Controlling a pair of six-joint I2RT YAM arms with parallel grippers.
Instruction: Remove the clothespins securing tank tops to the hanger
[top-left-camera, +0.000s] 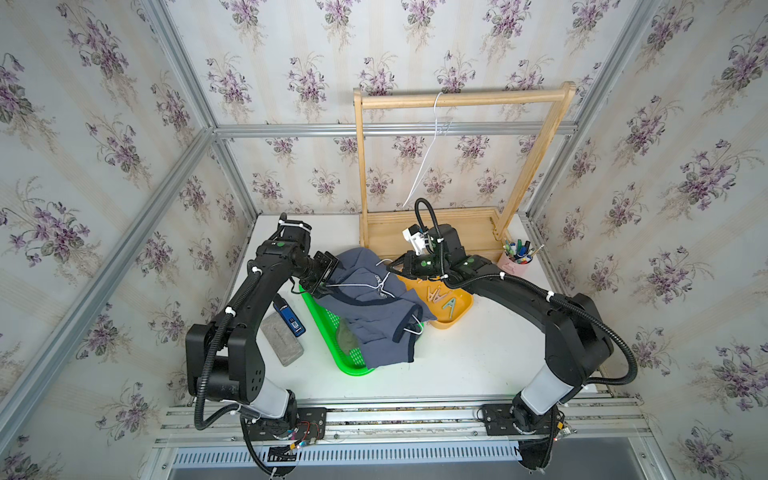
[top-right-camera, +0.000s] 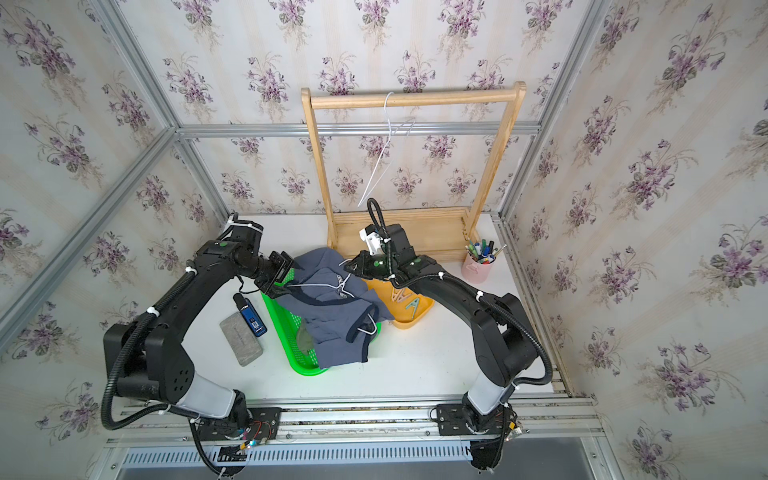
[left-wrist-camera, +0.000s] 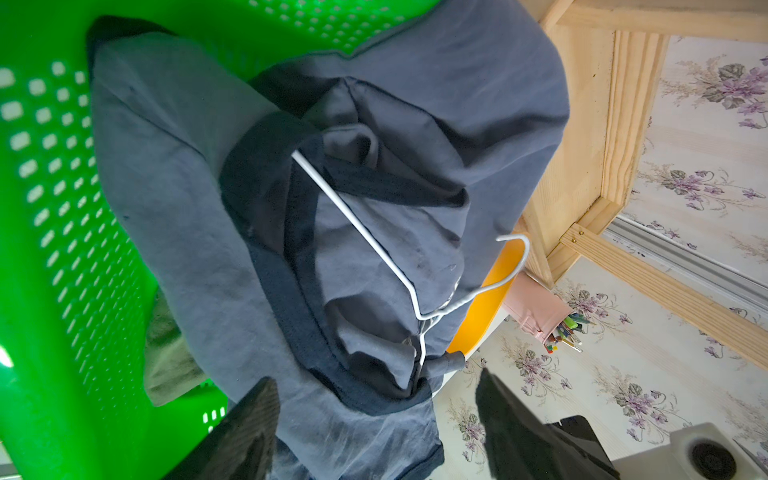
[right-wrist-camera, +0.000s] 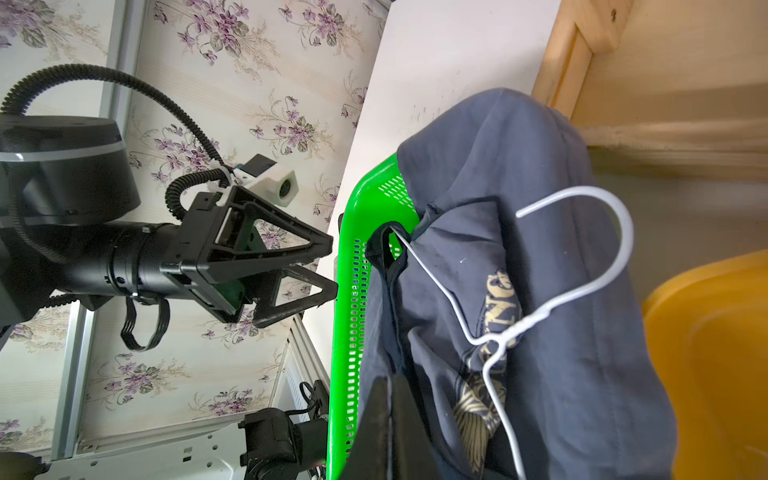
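Dark grey tank tops lie heaped in the green basket. A white wire hanger runs through the dark-trimmed neck of one; its hook stands free above the cloth. My right gripper is shut, nothing between its fingers, with the hanger's neck apart from it to the right in its wrist view. My left gripper hangs open and empty above the basket's left side. Loose clothespins lie in the orange tray; I see none clipped on the visible part of the hanger.
Behind the basket is a wooden rack with another white hanger on it. A pink pen cup stands at right. A blue bottle and a grey block lie left. Table front right is clear.
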